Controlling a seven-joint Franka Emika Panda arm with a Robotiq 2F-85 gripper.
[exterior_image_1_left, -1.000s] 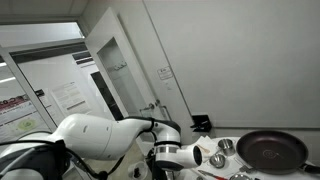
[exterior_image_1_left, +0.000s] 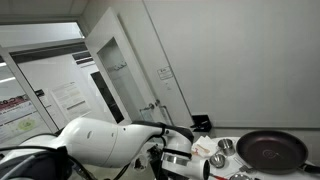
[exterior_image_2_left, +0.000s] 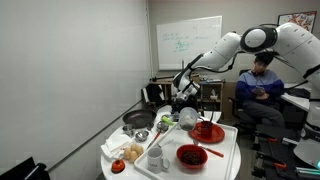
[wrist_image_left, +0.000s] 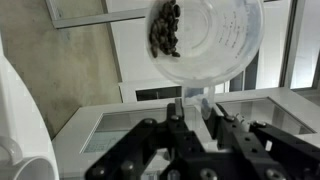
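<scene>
A clear plastic cup (wrist_image_left: 215, 55) fills the upper middle of the wrist view, with dark beans (wrist_image_left: 165, 28) gathered along its left side. My gripper is shut on the cup's near side, probably at its handle. The room appears sideways behind it, so the wrist is strongly tilted. In exterior view 2, the clear cup (exterior_image_2_left: 188, 118) hangs at the end of the arm, above the white table. In front of it stands a red bowl (exterior_image_2_left: 191, 155) with dark contents. The fingertips are too small to make out in the exterior views.
Beside the cup lies a red plate (exterior_image_2_left: 207, 132). A dark pan (exterior_image_1_left: 272, 151) and metal cups (exterior_image_1_left: 226, 146) stand by the wall. Eggs, a tomato (exterior_image_2_left: 118, 167) and other small items crowd the table's left side. A person (exterior_image_2_left: 262, 85) sits beyond the table.
In exterior view 1, my wrist has turned and shifted slightly down and right. The pan and metal cups have stayed in place.
</scene>
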